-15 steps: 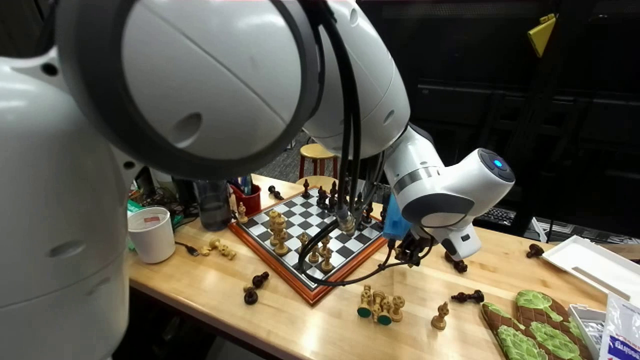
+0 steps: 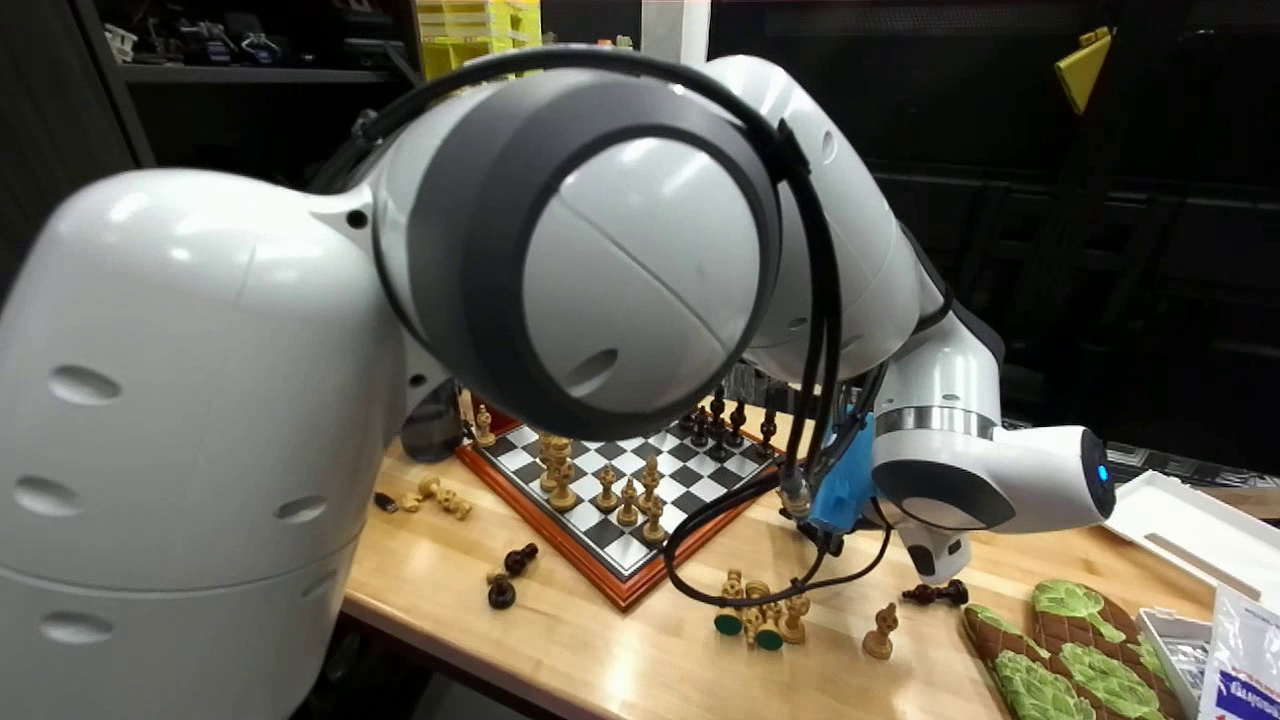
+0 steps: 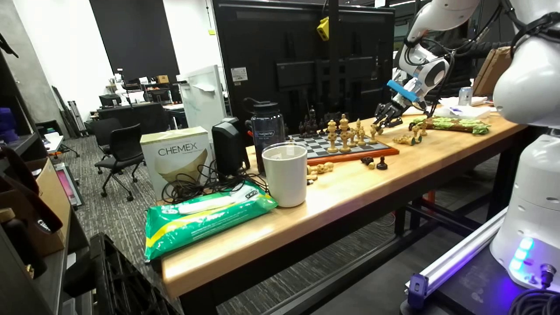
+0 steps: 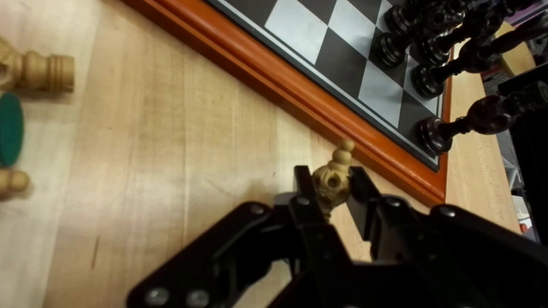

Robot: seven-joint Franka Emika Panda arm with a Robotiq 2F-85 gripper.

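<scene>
Between the dark fingers of my gripper is a light wooden chess piece (image 4: 334, 189); the fingers are shut on it, and its lower part is hidden. In the wrist view, it appears over bare wood beside the red-brown rim of the chessboard (image 4: 287, 97). Whether its base touches the table cannot be told. Several dark pieces (image 4: 434, 133) stand along the board's far side. In exterior view 2, the gripper (image 3: 386, 124) is low by the board's right end. Light pieces (image 2: 561, 485) stand on the board's near side.
Fallen light pieces (image 2: 758, 612) lie right of the board, near an upright light piece (image 2: 881, 632) and a fallen dark piece (image 2: 936, 594). A leafy mitt (image 2: 1068, 648) and white tray (image 2: 1182, 528) lie further right. A white mug (image 3: 286, 176) stands at the other end.
In exterior view 1, the forearm and wrist have shifted right, with the wrist now lower. The arm now hides the white mug. The pieces on the near side look unmoved.
</scene>
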